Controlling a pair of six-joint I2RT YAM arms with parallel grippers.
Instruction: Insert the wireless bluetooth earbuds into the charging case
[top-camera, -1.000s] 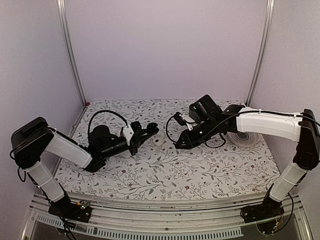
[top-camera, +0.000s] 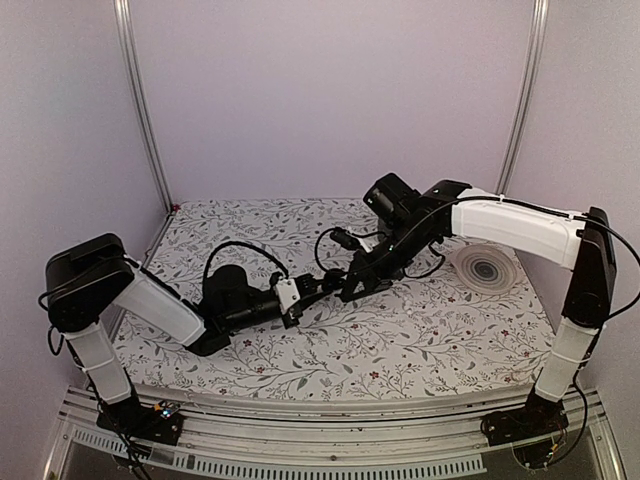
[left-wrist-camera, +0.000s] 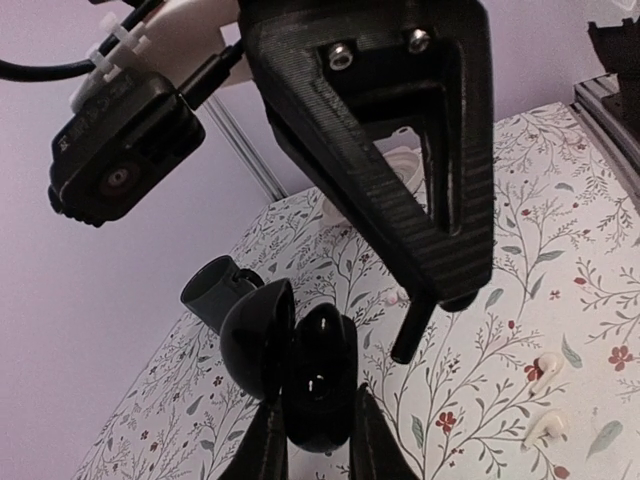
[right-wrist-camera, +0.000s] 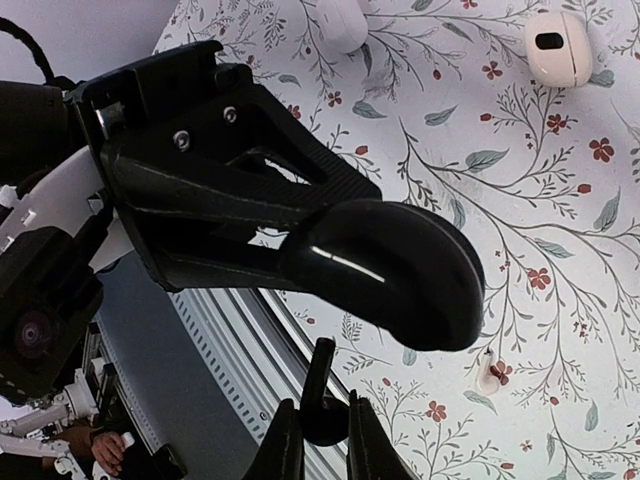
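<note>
An opened black charging case is pinched in my left gripper, which is shut on it; its glossy lid (right-wrist-camera: 380, 270) fills much of the right wrist view. My right gripper is shut on a small black earbud (right-wrist-camera: 320, 375), stem pointing up, held just beside the case. In the left wrist view the right gripper's black body hangs above the case, the earbud's stem (left-wrist-camera: 412, 335) below it. In the top view both grippers meet near the middle of the table, and the small parts are hard to tell apart.
A white case (right-wrist-camera: 558, 50), another white item (right-wrist-camera: 340, 22) and white earbuds (left-wrist-camera: 545, 428) lie on the floral table. A black mug (left-wrist-camera: 208, 292) stands behind in the left wrist view. A round coiled dish (top-camera: 483, 268) sits at the right. The front of the table is clear.
My left gripper has moved right and down with the case, toward the middle. The right arm has shifted left, bringing the two grippers close together.
</note>
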